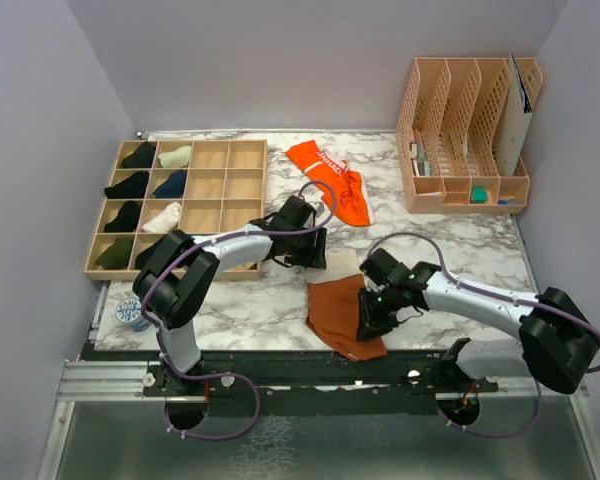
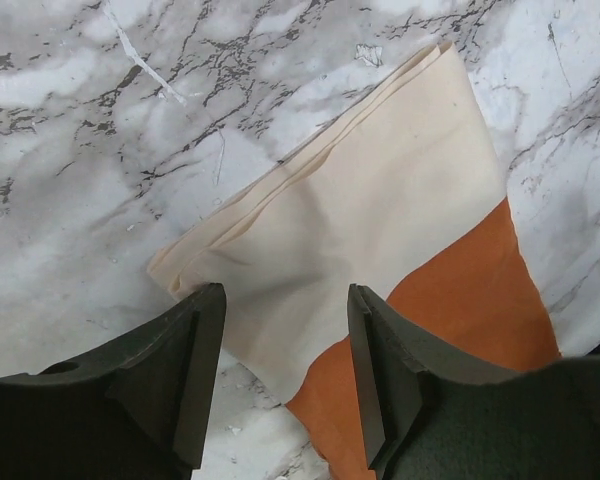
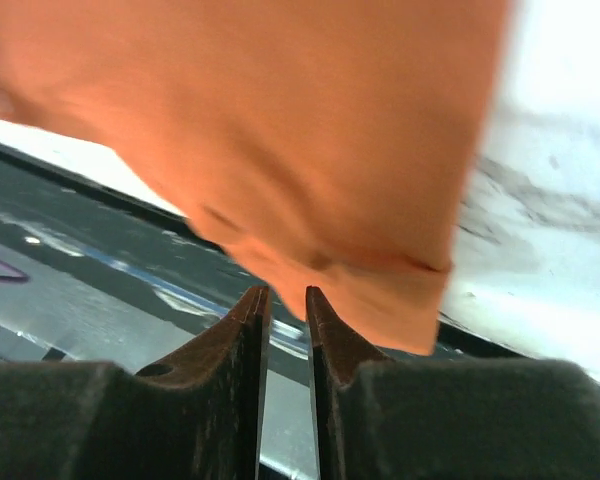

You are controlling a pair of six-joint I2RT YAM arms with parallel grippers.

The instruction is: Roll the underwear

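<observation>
The folded underwear, rust-orange with a cream end, lies flat on the marble table; its near corner reaches past the front edge. Over the cream part hangs my left gripper, its fingers well apart and no cloth visibly pinched between them. At the near end is my right gripper. Its fingertips stand slightly apart, with a narrow gap and nothing seen between them. In the right wrist view the rust-orange cloth is blurred, its low edge just ahead of those fingers.
A wooden grid box with rolled cloths stands at the back left. Orange printed cloth lies at the back, a slotted rack at the back right. A small round tin sits front left.
</observation>
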